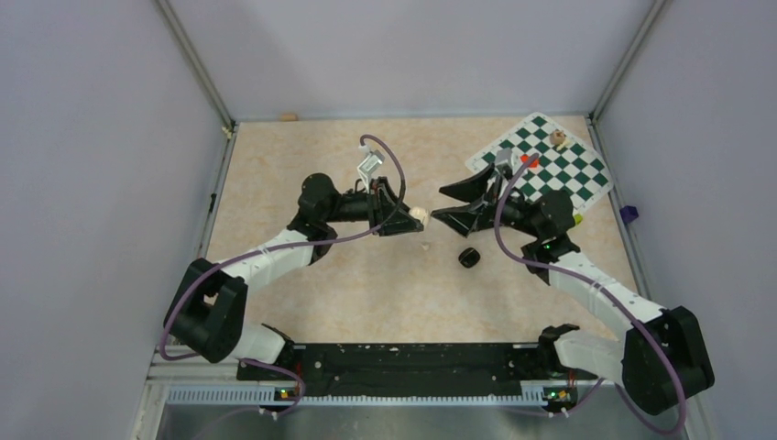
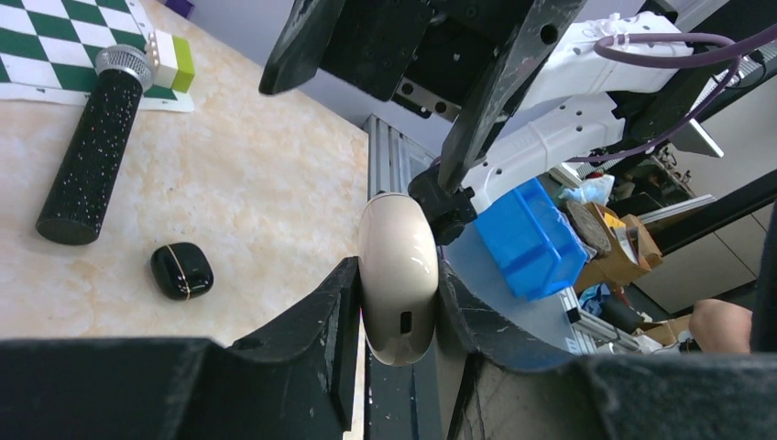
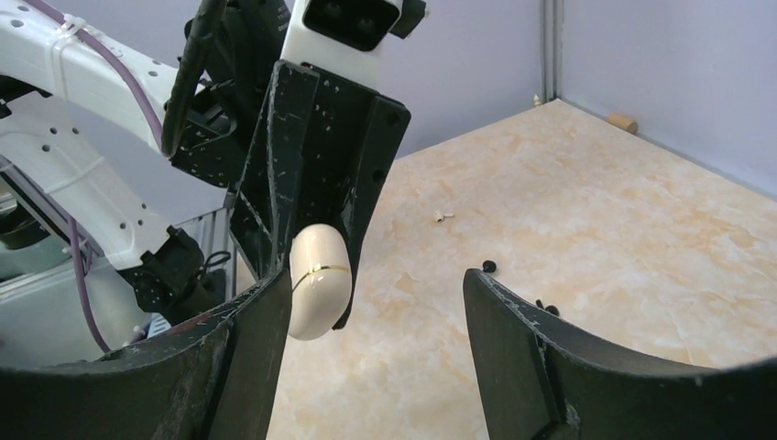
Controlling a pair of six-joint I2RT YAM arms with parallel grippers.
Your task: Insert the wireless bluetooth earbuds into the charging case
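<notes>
A white charging case [image 2: 399, 275] is held between the fingers of my left gripper [image 1: 419, 218], raised over the table. The case's lid seam [image 3: 322, 269] looks closed in the right wrist view. Facing it from the right, my right gripper [image 1: 441, 203] is parted with nothing between its fingers; the case lies close to its left finger [image 3: 247, 335]. Whether they touch, I cannot tell. Small white pieces [image 3: 443, 216] lie on the table in the right wrist view, too small to identify as earbuds. A tiny pale piece [image 1: 424, 246] lies below the left gripper in the top view.
A small black case [image 2: 181, 270] and a black microphone [image 2: 96, 147] lie on the table. Small dark pieces [image 3: 489, 267] sit farther left. A green checkered board [image 1: 579, 165] fills the back right corner. The front middle of the table is clear.
</notes>
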